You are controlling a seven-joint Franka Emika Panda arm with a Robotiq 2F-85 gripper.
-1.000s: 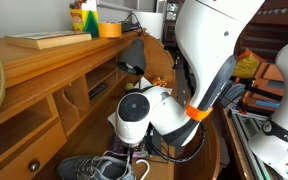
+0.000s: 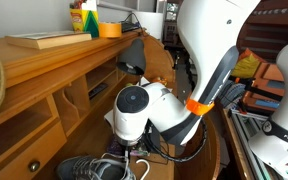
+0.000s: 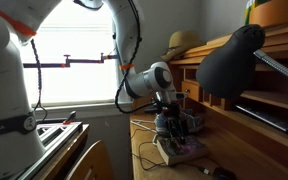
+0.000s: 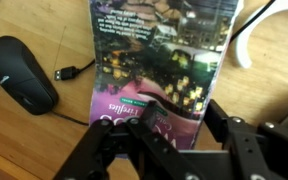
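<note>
A book [image 4: 159, 55] with a dark, light-speckled cover and a pink-purple lower band lies on the wooden desk in the wrist view. My gripper is at its lower end, with the fingers part open and book cover showing between them. Whether they touch the book cannot be told. In exterior view 1, my gripper [image 2: 127, 150] points down at the desk beside a grey sneaker [image 2: 81, 168], and the arm covers most of the book. From the other side, my gripper [image 3: 171, 122] appears low among dark objects, its tips unclear.
A black mouse [image 4: 22, 75] and a cable plug [image 4: 66, 73] lie left of the book. A white curved object [image 4: 252, 38] sits at its right. Wooden cubbies [image 2: 69, 108] and a drawer [image 2: 31, 165] line the desk's back. A dark lamp shade [image 3: 227, 62] hangs nearby.
The arm and its wrist have shifted slightly upward in exterior view 1. The sneaker and the desk items look unmoved.
</note>
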